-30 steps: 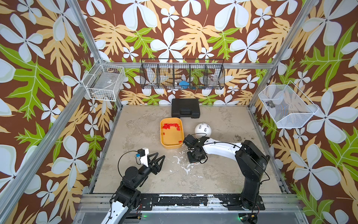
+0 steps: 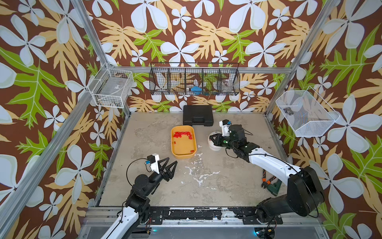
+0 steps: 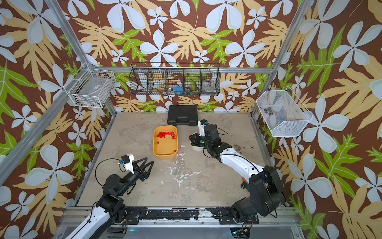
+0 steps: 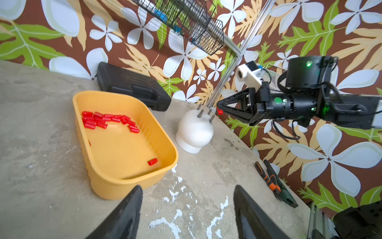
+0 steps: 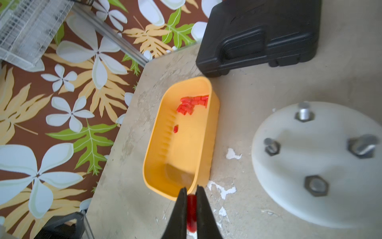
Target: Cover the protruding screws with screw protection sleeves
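Observation:
My right gripper is shut on a red sleeve (image 4: 220, 111), held above and beside the white domed fixture (image 4: 193, 131). On the fixture, four upright screws (image 5: 304, 112) show bare. The orange bin (image 2: 183, 147) holds several red sleeves (image 4: 99, 119) at its back and a few lone ones. My left gripper (image 2: 170, 167) stands open at the front left of the bin, nothing between its fingers.
A black case (image 2: 197, 115) lies at the back. Wire baskets (image 2: 193, 81) hang on the walls. Pliers and tools (image 4: 274, 183) lie at the right edge. The left and front of the table are clear.
My right gripper has risen and swung back and right from the table's middle to the fixture, which it now partly hides in the top views. The left arm has shifted slightly.

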